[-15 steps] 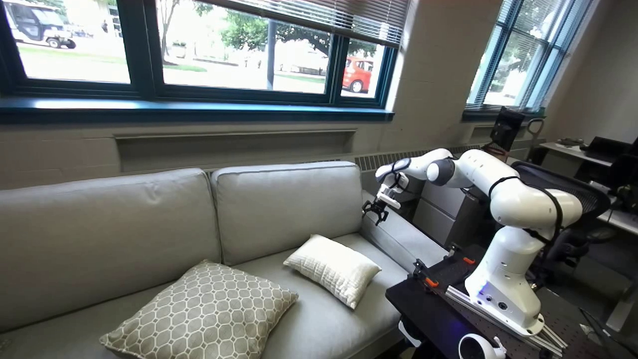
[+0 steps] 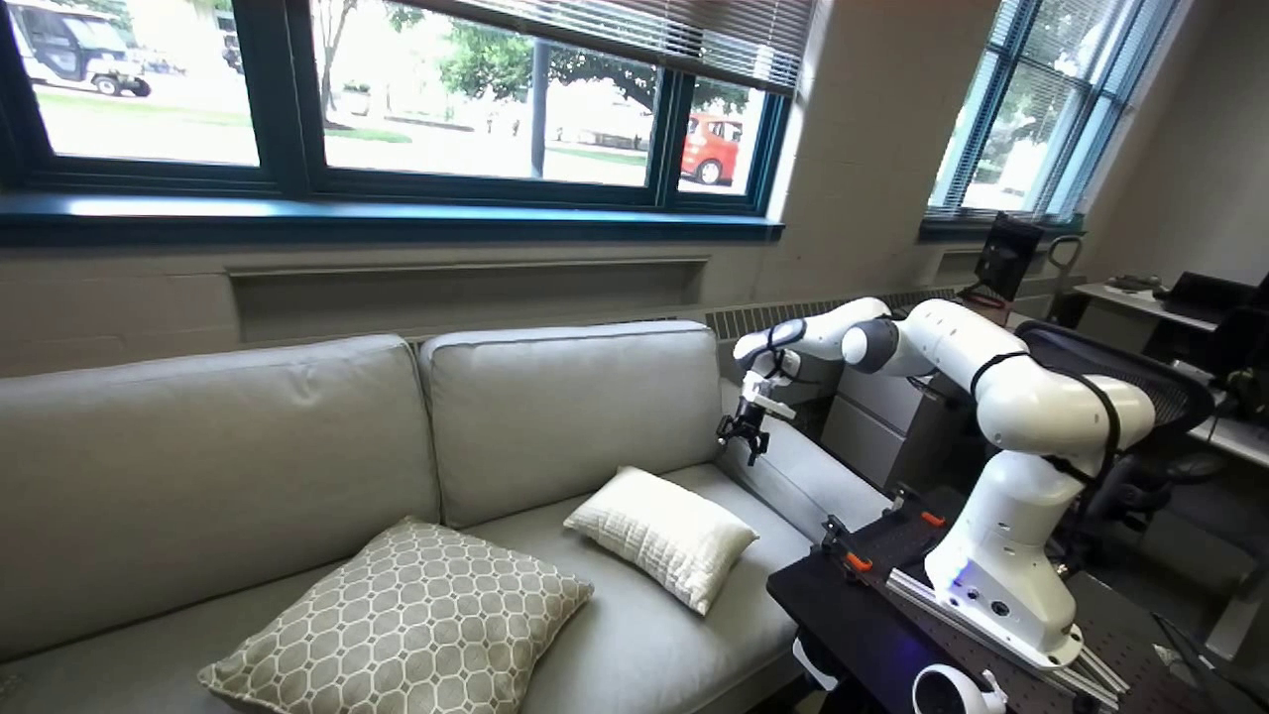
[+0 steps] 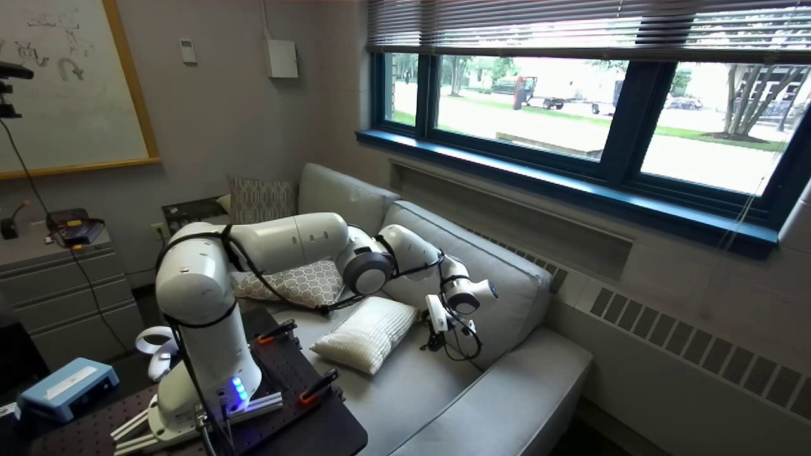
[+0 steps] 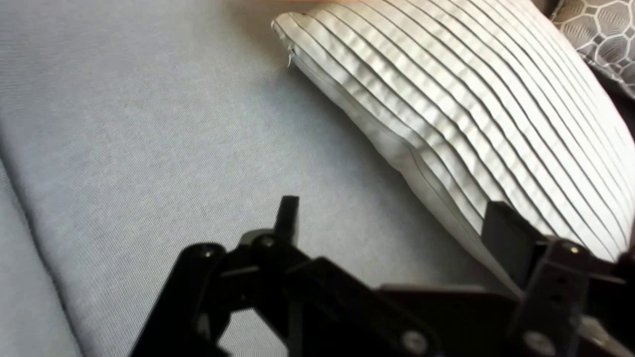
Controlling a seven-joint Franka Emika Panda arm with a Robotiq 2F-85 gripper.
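A white pleated pillow [image 2: 663,535] lies on the sofa's right seat cushion, and in the wrist view the same white pillow [image 4: 470,101] fills the upper right. My gripper [image 2: 744,447] is open above the seat near the right armrest, to the right of the pillow and higher than it. Seen from the wrist, the fingers [image 4: 288,219] are spread wide with nothing held; one overlaps the pillow's lower edge in the picture, the other the bare seat. A patterned grey pillow [image 2: 410,619] rests further left on the sofa.
The sofa's armrest [image 2: 815,476] borders the seat on the right, with the back cushion [image 2: 583,416] behind. A black table [image 2: 833,595] carrying the arm's base and orange clamps stands in front. Bare seat shows around the white pillow.
My gripper has come slightly lower and turned to point more steeply down, with the wrist shifting a little left. Both pillows lie as before.
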